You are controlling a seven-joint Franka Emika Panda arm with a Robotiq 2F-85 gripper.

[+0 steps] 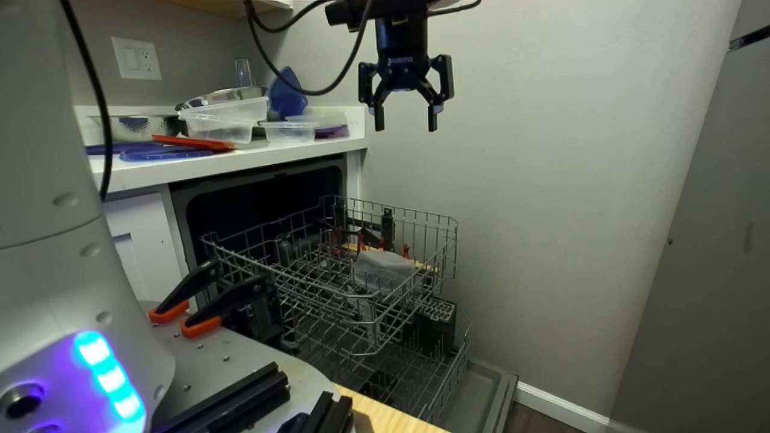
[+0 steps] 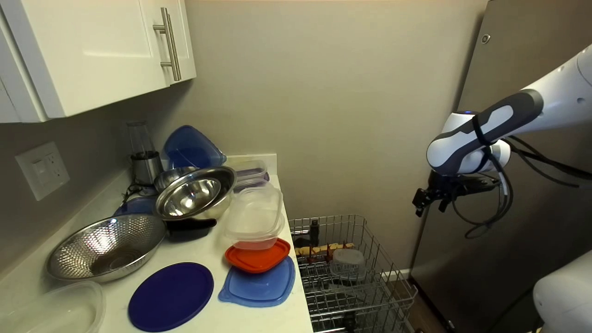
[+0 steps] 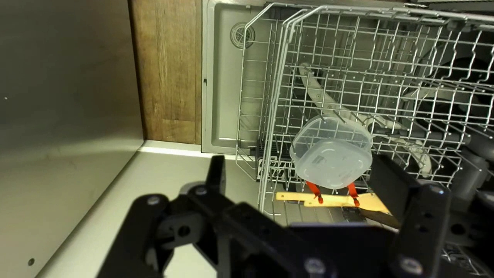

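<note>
High above the dishwasher, against the wall, my gripper (image 1: 405, 121) hangs open, its fingers wide apart and empty. Well below it, a clear plastic container (image 1: 383, 269) lies upside down in the upper dishwasher rack (image 1: 433, 216). From the wrist view that container (image 3: 334, 162) shows between my open fingers but far beneath them. Beside it in the rack lie yellow wooden utensils (image 3: 333, 199) and red clips (image 3: 313, 189). Exterior view 2 has the gripper (image 2: 431, 210) at the right, past the rack's outer edge.
The counter (image 2: 233, 311) left of the rack holds metal bowls (image 2: 194, 194), a colander (image 2: 108, 247), clear containers (image 2: 255, 213) and blue and red lids (image 2: 258, 255). A tall grey panel (image 2: 499, 166) stands close to the arm. Above the rack the air is free.
</note>
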